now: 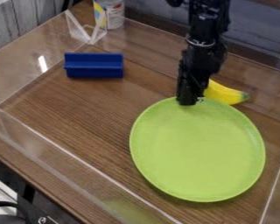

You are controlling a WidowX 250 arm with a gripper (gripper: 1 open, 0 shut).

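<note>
My black gripper reaches down from the top centre to the upper rim of a green plate, its tips at or just over the rim. It looks narrow and shut, though the fingertips are dark and hard to make out. A yellow banana lies just right of the gripper, behind the plate, partly hidden.
A blue block sits on the wooden table at upper left. A white can and a clear plastic item are at the back left. The table's left half is mostly clear.
</note>
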